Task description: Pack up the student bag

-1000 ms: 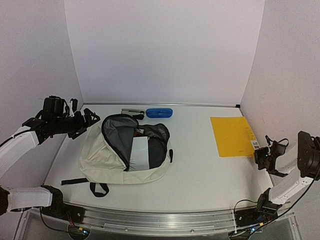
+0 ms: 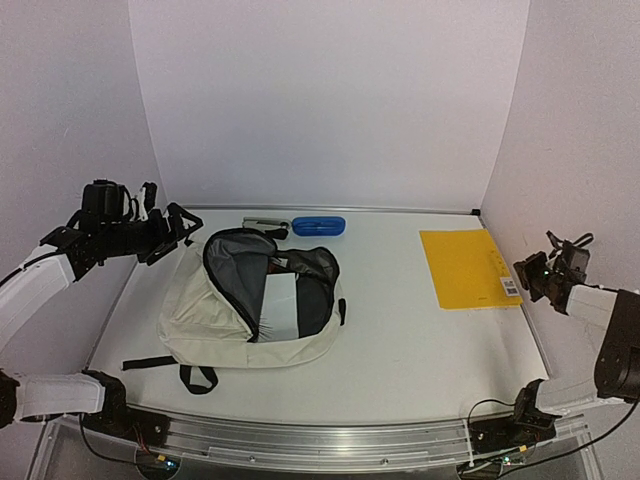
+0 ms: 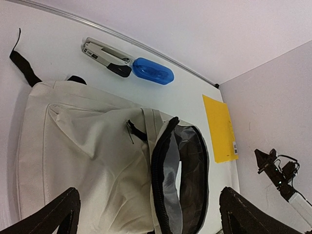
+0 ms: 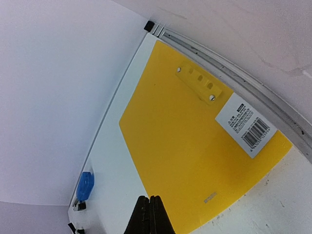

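A yellow folder (image 2: pixel 465 270) with a white barcode label (image 4: pixel 246 124) lies flat on the right side of the table. Above it and by the right wall is my right gripper (image 2: pixel 527 277), its fingertips together and nothing showing between them; the folder (image 4: pixel 195 146) stays below, apart from them. The cream backpack (image 2: pixel 195 310) lies open at the left, with a white item (image 2: pixel 279 308) inside. Over the backpack's left part, my left gripper (image 2: pixel 180 235) stands open and empty, its dark fingers (image 3: pixel 63 214) wide apart.
Along the back edge lie a grey-and-black stapler (image 3: pixel 106 57) and a blue case (image 2: pixel 318 226), side by side. Walls enclose the back and both sides. Between backpack and folder the table (image 2: pixel 390 330) is bare.
A second ago the folder's right edge was at my right gripper; now it lies apart from the gripper. The right arm has also shifted since a second ago. The left arm barely moved.
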